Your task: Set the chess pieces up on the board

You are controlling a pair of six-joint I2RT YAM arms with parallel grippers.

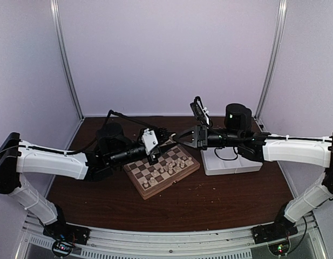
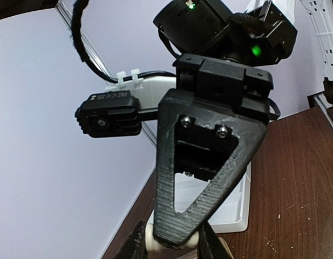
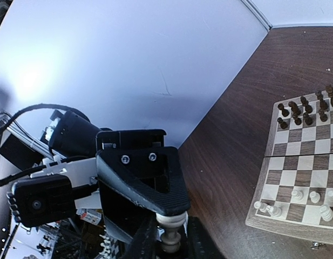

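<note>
My two grippers meet in the air over the chessboard (image 1: pixel 142 178). A white chess piece (image 3: pixel 170 237) is between their fingers. My left gripper (image 1: pixel 169 141) is shut on it; my right gripper (image 1: pixel 179 139) is round the same piece, its closure hard to tell. In the left wrist view the piece (image 2: pixel 153 237) lies horizontal behind a dark finger. On the board, in the right wrist view, stand rows of dark pieces (image 3: pixel 309 118) at the far side and several white pieces (image 3: pixel 326 213) at the near side, one of which (image 3: pixel 274 210) is at the corner.
A white tray (image 1: pixel 233 167) sits right of the board, partly under my right arm. Bare dark tabletop (image 1: pixel 225 199) lies in front of the board and tray. Pale walls enclose the table at the back and sides.
</note>
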